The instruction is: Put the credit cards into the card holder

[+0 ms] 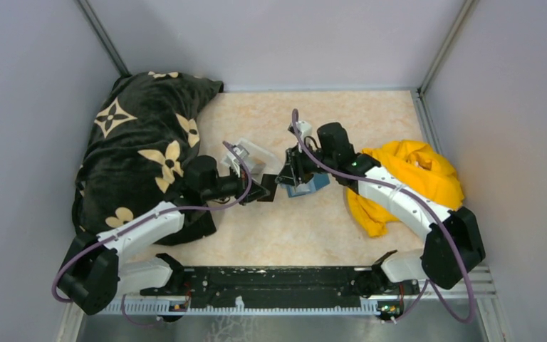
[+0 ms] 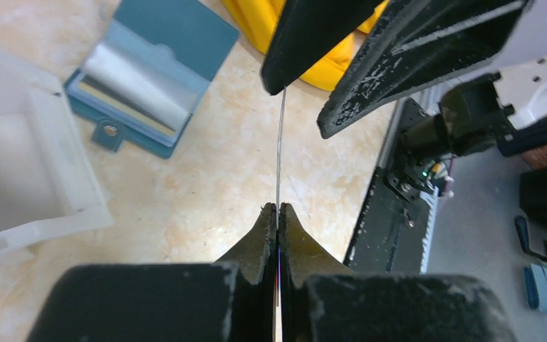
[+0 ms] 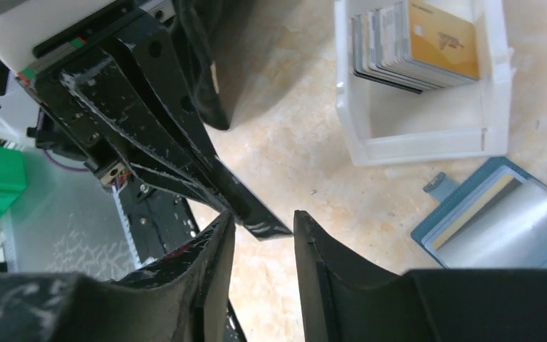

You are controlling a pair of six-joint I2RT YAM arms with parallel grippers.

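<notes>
In the top view a dark card hangs between the two grippers. The left gripper is shut on this card, which shows edge-on as a thin line rising from its fingertips in the left wrist view. The right gripper stands open, its fingers spread to either side of the card's far end. On the table lies the open blue card holder, with clear sleeves and a small snap tab. A white box holds a stack of cards, a gold one facing out.
A yellow cloth lies on the right and a dark patterned cushion on the left. The box and the holder lie close to the grippers. The table's front part is bare.
</notes>
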